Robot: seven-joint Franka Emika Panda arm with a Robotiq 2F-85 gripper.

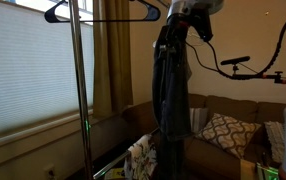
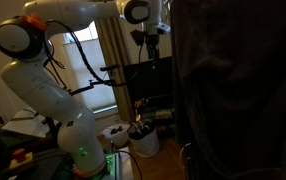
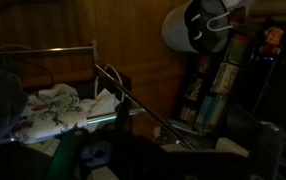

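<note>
My gripper (image 1: 179,40) is high in exterior view 1, at the upper end of a dark garment (image 1: 171,100) that hangs straight down. In exterior view 2 the gripper (image 2: 151,44) points downward with its fingers apart and nothing seen between them. A large dark cloth (image 2: 233,75) fills the right of that view, beside the gripper. The wrist view is dim, with the fingers (image 3: 269,150) spread wide along its lower edge. A black hanger (image 1: 103,20) is at the upper left of exterior view 1, near a metal pole (image 1: 80,80).
Patterned cloth (image 3: 58,108) lies by a metal rail at the wrist view's left. A light bin (image 3: 183,32) stands on the floor near several books (image 3: 221,80). Behind the garment is a brown sofa with a patterned pillow (image 1: 227,132). A window blind (image 1: 28,70) is at left.
</note>
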